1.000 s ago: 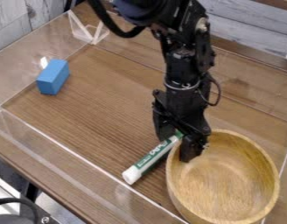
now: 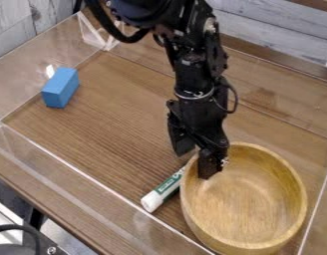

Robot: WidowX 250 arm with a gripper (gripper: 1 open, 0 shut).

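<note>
The black robot arm comes down from the top centre, and its gripper (image 2: 195,153) is low over the table at the left rim of a tan oval bowl (image 2: 255,209). A white and green marker-like stick (image 2: 163,193) lies on the wooden table just left of the bowl, its upper end hidden near the fingers. The gripper stands open; whether its fingers touch the stick or the rim is unclear.
A blue block (image 2: 60,86) sits at the far left. The wooden table (image 2: 93,139) is mostly clear in the middle and at the back. A low clear edge runs along the left and front.
The gripper has shifted a little to the left. The bowl appears moved slightly leftward, while the stick lies in nearly the same place.
</note>
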